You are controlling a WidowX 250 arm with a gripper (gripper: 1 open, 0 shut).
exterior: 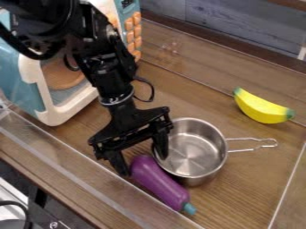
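Note:
My black gripper (pixel 134 148) stands open over the left side of a steel pot (pixel 199 163) with a long wire handle, its fingers around the upper end of a purple eggplant (pixel 164 185). The eggplant lies on the wooden table, below and left of the pot, its green tip pointing to the lower right. Whether the fingers touch either thing is hard to tell.
A yellow banana (pixel 260 107) lies at the back right. A teal and white toy appliance (pixel 54 89) stands at the upper left. The table between banana and appliance (pixel 191 94) is mostly clear.

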